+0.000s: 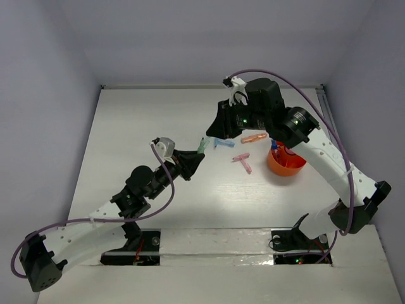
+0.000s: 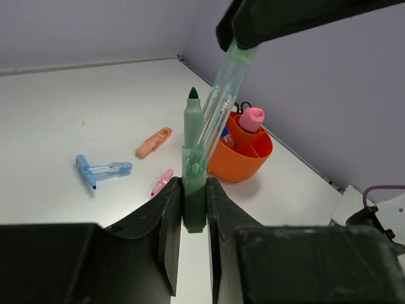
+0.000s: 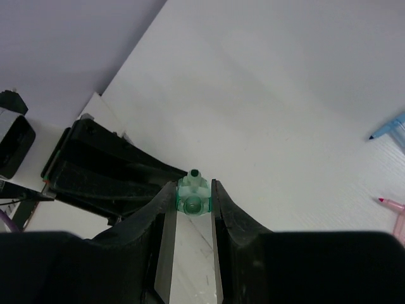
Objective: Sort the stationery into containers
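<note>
A green marker (image 2: 193, 133), dark tip upward, is clamped in my left gripper. From its middle a clear tube (image 2: 218, 104) with a pale green end slants up to the right gripper's black fingers (image 2: 297, 16), which are shut on that end. Whether tube and marker are joined or only overlap is unclear. Seen end-on in the right wrist view, the green-ended tube lies between the fingertips of my right gripper. A blue marker with clear tube (image 1: 224, 143), a pink one (image 1: 243, 163) and an orange piece (image 1: 254, 137) lie on the table.
An orange divided container (image 2: 231, 166) stands at the right, with a pink-capped item (image 2: 252, 119) and a blue item (image 2: 226, 137) inside. The table's left half (image 1: 133, 120) is bare. Both grippers are very close together.
</note>
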